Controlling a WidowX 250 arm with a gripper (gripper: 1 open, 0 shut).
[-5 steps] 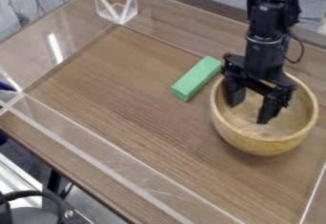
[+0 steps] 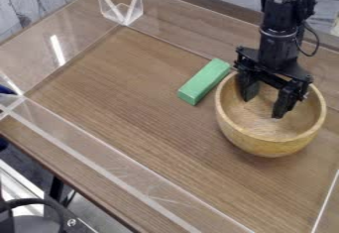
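My black gripper (image 2: 267, 95) stands open over the round, light wooden bowl (image 2: 269, 136) at the right of the table, its two dark fingers reaching down inside the rim. I see nothing held between them. A green block (image 2: 204, 81) lies on the table just left of the bowl, apart from the gripper.
The wooden table (image 2: 106, 98) is mostly clear at the left and front. A clear plastic piece (image 2: 121, 4) sits near the back left. A dark round object (image 2: 34, 219) is at the front-left corner.
The bowl has shifted slightly to the left and back, and my gripper has moved slightly too. The green block looks nearly unchanged.
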